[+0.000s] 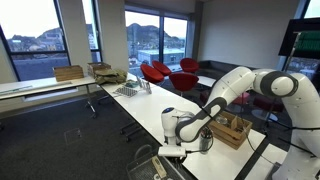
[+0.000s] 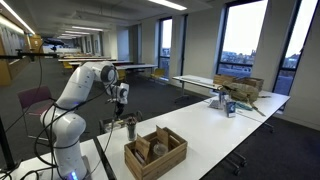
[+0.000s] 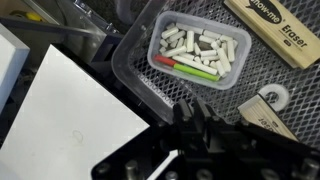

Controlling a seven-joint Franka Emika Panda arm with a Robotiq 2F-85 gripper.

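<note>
My gripper shows dark at the bottom of the wrist view, its fingers close together. It is shut on an object that I cannot make out against the dark fingers. Just ahead of it in that view lies a mesh-floored tray. Inside the tray are a clear tub of white chalk pieces with a red and a green stick, and an eraser box. In the first exterior view, the gripper hangs by the white table's edge, close to the tray.
A wooden box with divided compartments stands on the white table. A second, smaller box and a white ring lie in the tray. Much of the tabletop beyond the arm is bare.
</note>
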